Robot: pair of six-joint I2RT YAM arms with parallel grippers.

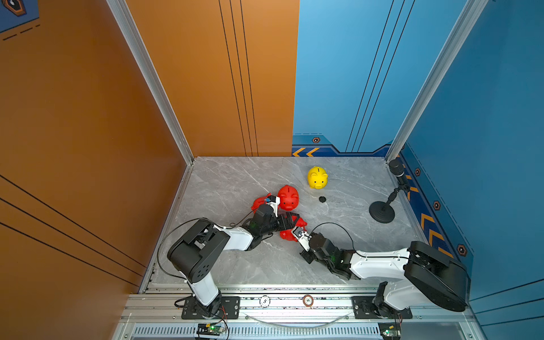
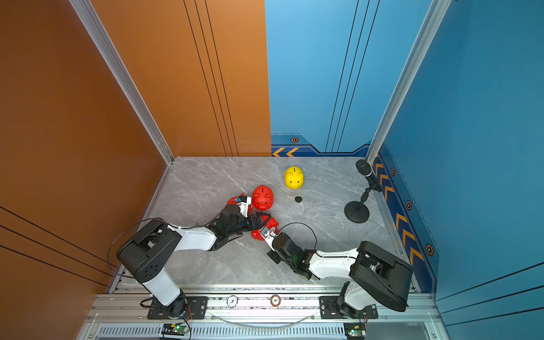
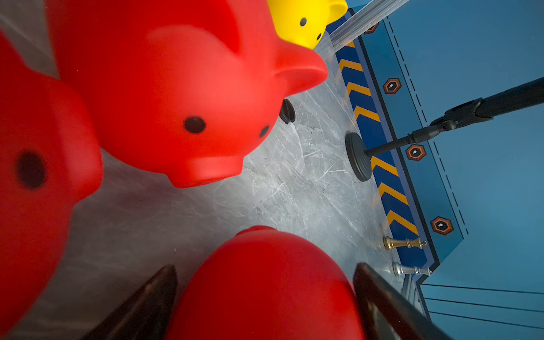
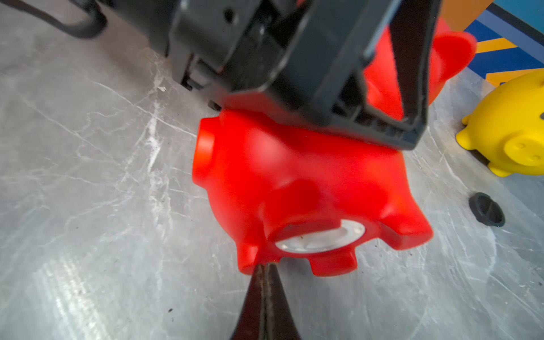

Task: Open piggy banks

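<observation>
A red piggy bank [image 4: 300,164] lies tipped in the front middle, a white oval [image 4: 300,243] visible on its underside. Over it my left gripper is open, its fingers either side of the red body; whether they touch is unclear. My right gripper is shut with nothing visible between its fingers, just by that bank's underside. Two more red piggy banks [image 2: 262,197] [image 3: 28,226] sit behind and to the left. A yellow piggy bank [image 1: 317,177] stands further back, with a small black round piece [image 4: 486,208] in front of it.
A black stand [image 1: 382,212] rises at the right side of the grey tabletop. Both arms crowd the front middle; the back left of the surface is otherwise clear. Orange and blue walls enclose the area.
</observation>
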